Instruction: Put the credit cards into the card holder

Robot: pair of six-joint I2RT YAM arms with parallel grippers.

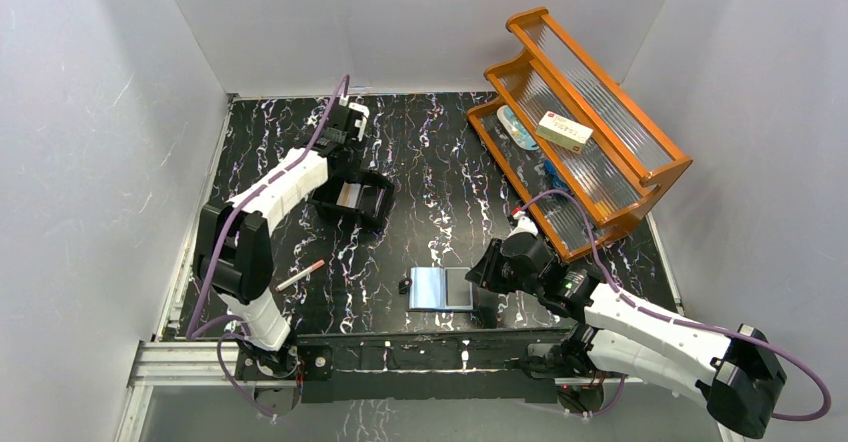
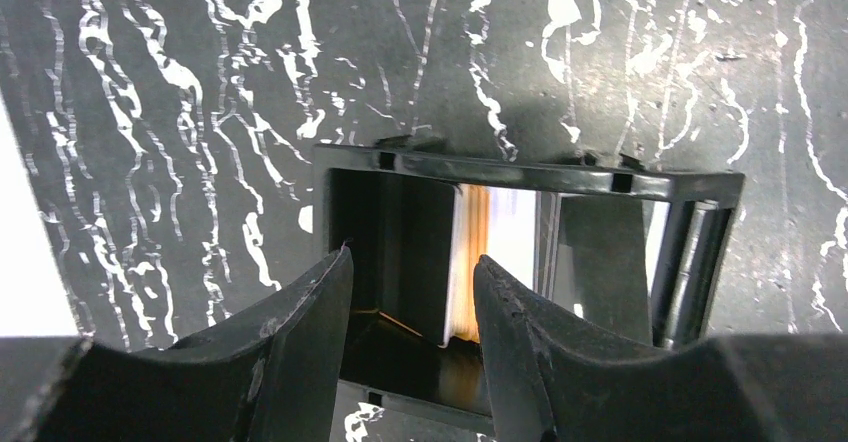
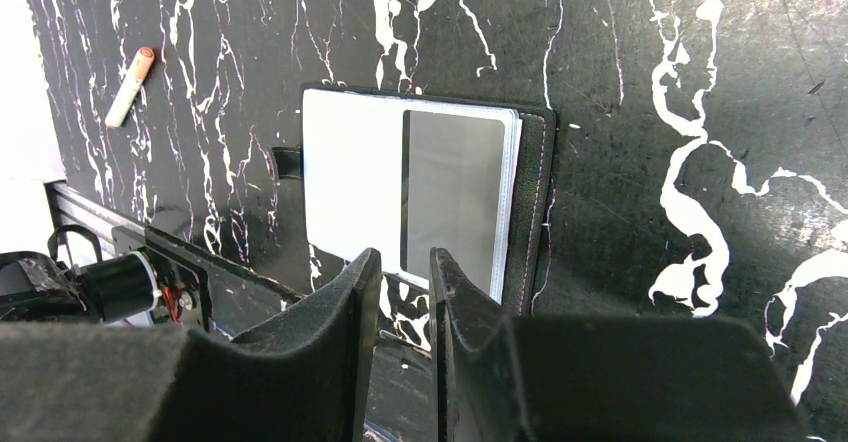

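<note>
The card holder (image 3: 350, 162) lies open and flat near the front edge, with a white half and a half with a grey sleeve; its dark strap sticks out to the left. Just at its near edge in the right wrist view is my right gripper, slightly open with an empty narrow gap. A black box (image 2: 520, 169) stands further back on the left. Inside, upright card-like pieces show a white and orange edge (image 2: 479, 232) and a dark grey face (image 2: 600, 262). Over the box my left gripper is open, no card held between its fingers.
An orange and white stick (image 1: 300, 275) lies to the left of the card holder. The wooden shelf (image 1: 580, 132) at the back right carries a small green box (image 1: 564, 132). Between the box and the shelf the marbled table is clear.
</note>
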